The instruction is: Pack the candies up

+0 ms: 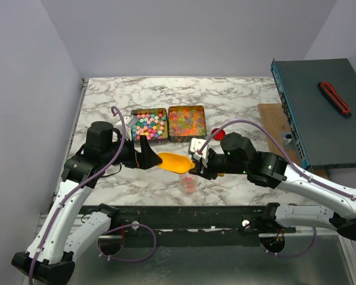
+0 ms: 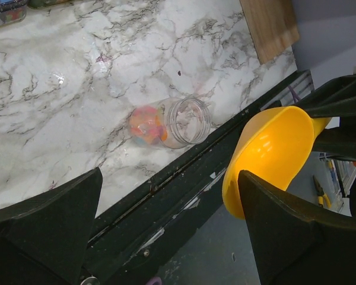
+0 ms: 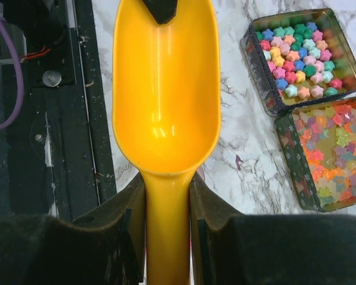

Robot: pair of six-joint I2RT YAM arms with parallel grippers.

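Note:
A yellow scoop (image 3: 166, 89), its bowl empty, hangs above the table with my right gripper shut on its handle. The bowl points left, reaching close to my left gripper, which stands open. In the left wrist view the scoop (image 2: 279, 145) shows beside the right-hand finger; whether they touch I cannot tell. A clear jar (image 2: 169, 122) stands upright below, some pinkish-orange candies in its bottom end. One box (image 1: 149, 124) holds opaque star candies, and the box (image 1: 187, 122) next to it holds translucent ones.
A red lid-like object (image 1: 218, 134) lies behind my right gripper. At the right are a wooden board (image 1: 272, 127) and a dark raised panel (image 1: 326, 113) with a red cutter on it. The back of the marble table is clear.

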